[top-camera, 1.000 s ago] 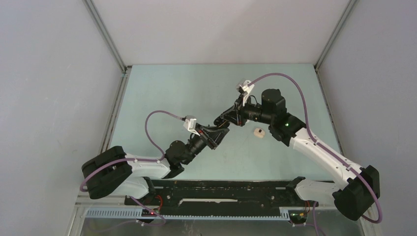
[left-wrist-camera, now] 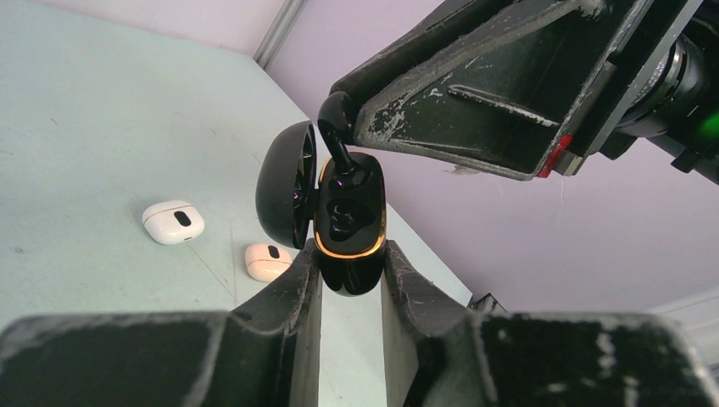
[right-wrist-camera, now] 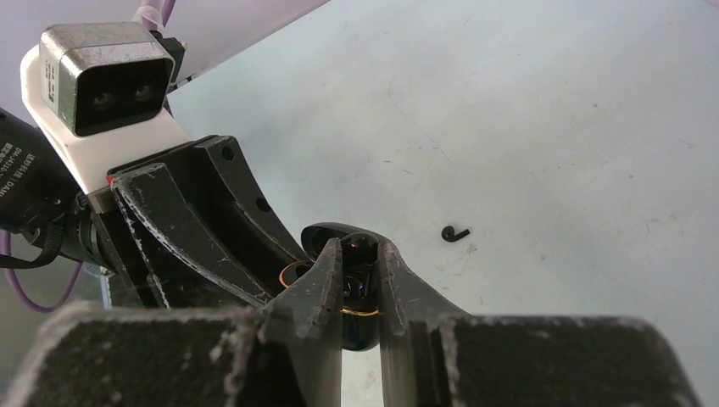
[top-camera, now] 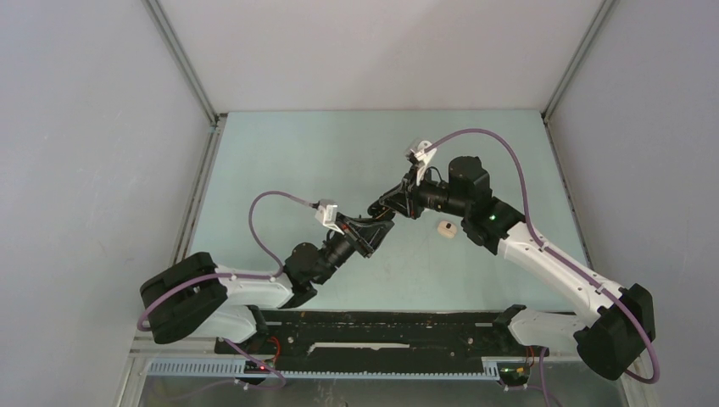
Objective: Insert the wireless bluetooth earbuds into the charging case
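Observation:
My left gripper is shut on the black charging case, held upright with its lid open. My right gripper is shut on a black earbud, whose stem points down into the top of the case; how far it sits in is unclear. The two grippers meet above the middle of the table in the top view. Another black earbud lies on the table in the right wrist view.
Two white cases lie on the pale table, one of them right of the grippers in the top view. The back and left of the table are clear.
My right arm and gripper have shifted very slightly toward the front of the table. The left arm looks unchanged.

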